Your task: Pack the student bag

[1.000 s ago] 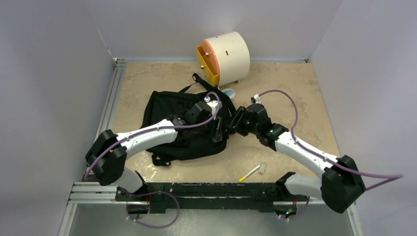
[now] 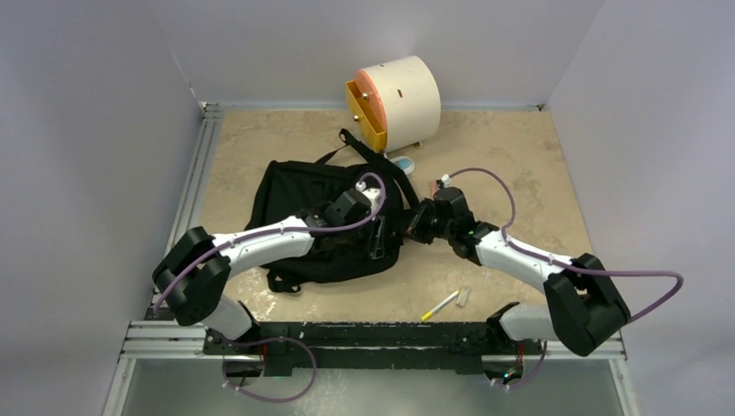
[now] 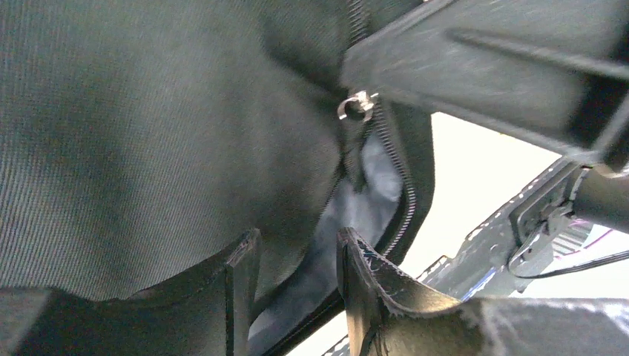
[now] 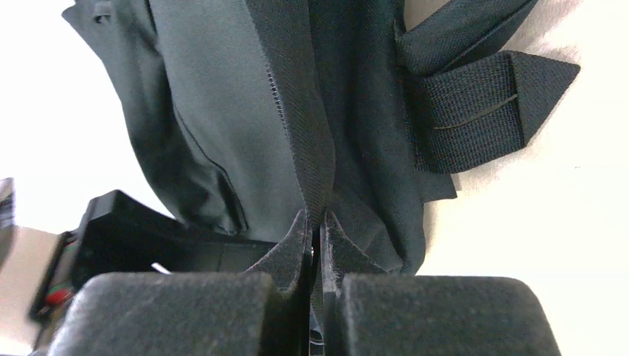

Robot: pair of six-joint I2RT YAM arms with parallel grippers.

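The black bag [image 2: 299,186] lies flat on the left and middle of the table. Its fabric edge [image 4: 300,126] runs straight in between the fingertips of my right gripper, which is shut on that edge. In the left wrist view, my left gripper stands open above the bag with nothing between its fingers. Ahead of it are a zipper pull ring [image 3: 356,108] and the zipper [image 3: 404,189], with grey lining showing beside it. A yellow-and-white marker [image 2: 439,307] and a small pale block [image 2: 463,296] lie in front of the bag.
A round cream cabinet [image 2: 407,100] with an open yellow drawer [image 2: 366,117] stands at the back. A small blue-and-white item [image 2: 403,163] lies near it, beside the bag's strap [image 2: 368,149]. The table's right side is mostly clear.
My right gripper has shut at the bag's right edge, and its arm has shifted a little. The left gripper has moved slightly left and toward the front. Marker and block are unmoved.
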